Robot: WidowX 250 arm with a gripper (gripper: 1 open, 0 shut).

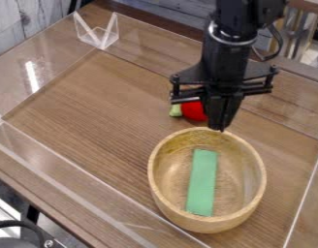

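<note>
A green block (202,182) lies flat in a round cream bowl (171,189) at the lower middle of the camera view. My black gripper (221,123) hangs over the area just behind the bowl's back rim, shut, with nothing visible between its fingers. A red object (193,109) with a pale green part sits behind the bowl, partly hidden by the gripper.
A clear plastic container (94,29) stands at the back left. The wooden table (84,126) is clear to the left of the bowl. A wall edge runs along the back.
</note>
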